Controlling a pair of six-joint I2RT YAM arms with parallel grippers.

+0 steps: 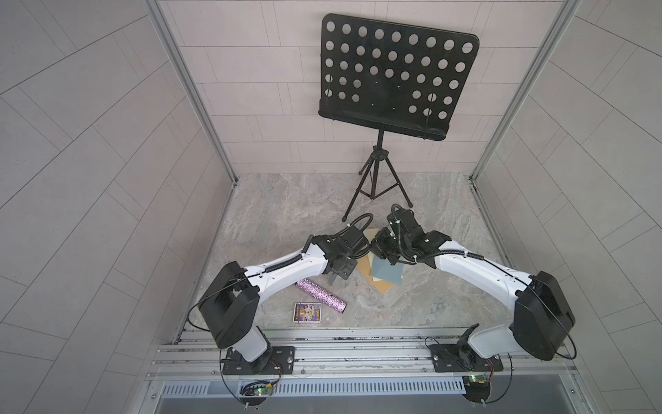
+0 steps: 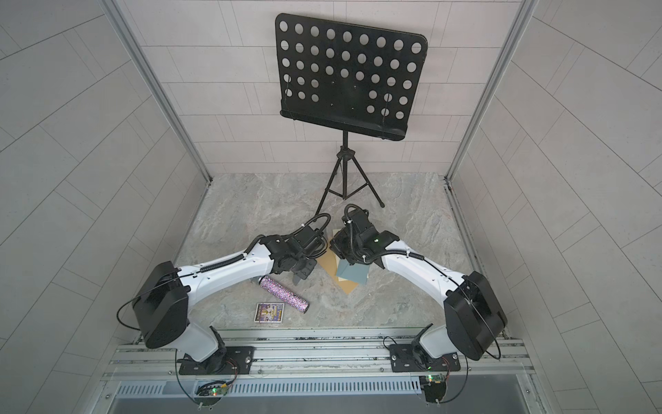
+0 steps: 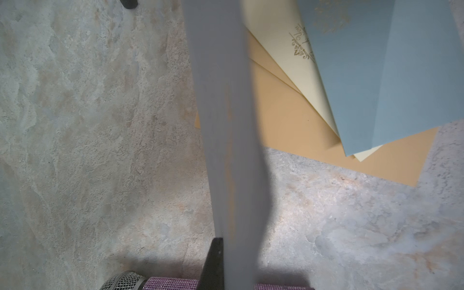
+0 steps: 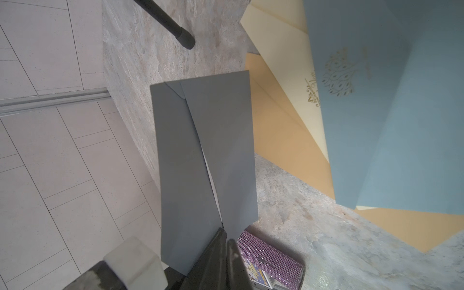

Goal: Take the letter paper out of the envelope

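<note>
A grey envelope (image 4: 186,193) hangs upright, with my left gripper shut on its edge. The left wrist view shows the envelope nearly edge-on as a grey strip (image 3: 229,120), with one dark finger beside it; the other is hidden. On the side facing the right wrist view, a long slit shows a thin sliver of white letter paper (image 4: 212,186). My right gripper is shut, fingertips at the slit's lower end. Whether anything thin lies between them cannot be told.
Blue (image 3: 362,72), cream (image 3: 280,58) and tan (image 3: 299,123) envelopes overlap on the floor beside the grippers. A pink glittery microphone (image 1: 320,294) and a small picture box (image 1: 307,312) lie front left. The black music stand (image 1: 375,165) is behind.
</note>
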